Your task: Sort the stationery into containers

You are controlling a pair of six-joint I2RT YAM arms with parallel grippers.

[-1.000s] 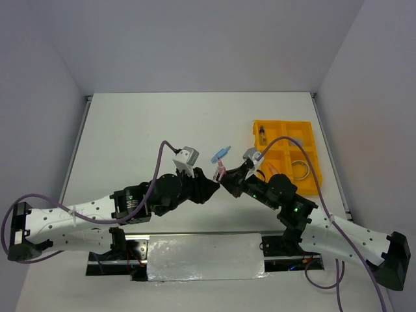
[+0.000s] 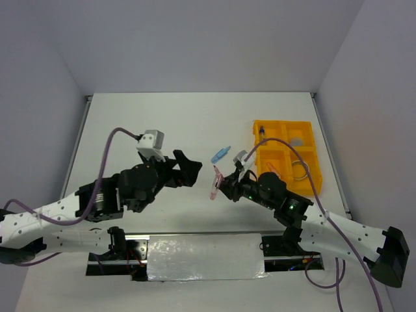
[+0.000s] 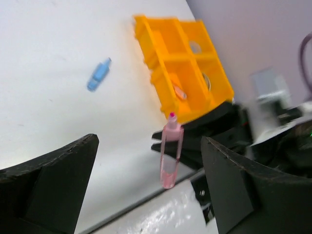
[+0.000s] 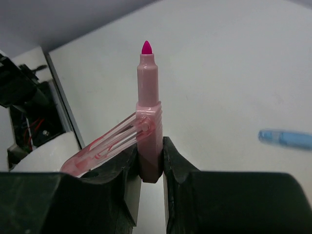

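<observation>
A pink marker [image 4: 148, 141] [image 3: 170, 151] stands upright, magenta tip up, between the fingers of my right gripper [image 2: 222, 184], which is shut on it; a clear pink piece lies slanted against its side. My left gripper [image 2: 185, 168] is open and empty, left of the marker and apart from it. A blue marker [image 2: 220, 154] [image 4: 285, 139] lies on the table behind the grippers. The orange divided container [image 2: 286, 125] [image 3: 170, 105] stands at the right, with a dark-bodied item, an orange item, a ring and a grey piece in its compartments.
The white table [image 2: 143, 114] is clear at the back and left. Grey walls close in at the sides and back. The container sits close to the right wall, behind the right arm. A dark recess with cables runs along the front edge.
My left gripper has moved left and up, away from the pink marker. My right gripper has shifted slightly toward the front and left with the marker.
</observation>
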